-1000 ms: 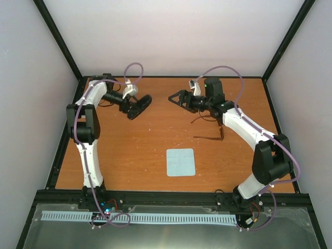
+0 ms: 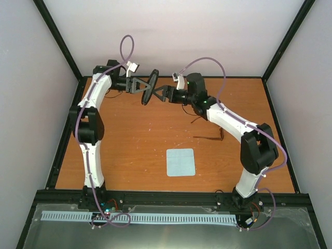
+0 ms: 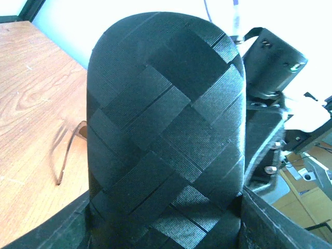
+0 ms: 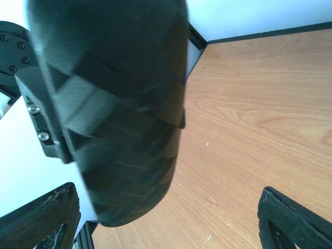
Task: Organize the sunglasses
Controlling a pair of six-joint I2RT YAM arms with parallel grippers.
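A black woven glasses case (image 2: 150,86) is raised above the middle back of the table, with my left gripper (image 2: 145,86) shut on it; in the left wrist view the case (image 3: 165,129) fills the centre. My right gripper (image 2: 158,92) stands open just right of the case, its fingers (image 4: 295,223) apart, and the case (image 4: 109,104) is near them in the right wrist view. Sunglasses (image 2: 218,136) lie on the right half of the table, partly under the right arm.
A pale blue square cloth (image 2: 180,162) lies at the front middle of the wooden table (image 2: 114,150). The table's left front and middle are clear.
My left gripper has lifted and turned the case upright towards the middle. My right gripper has moved left, up close to the case.
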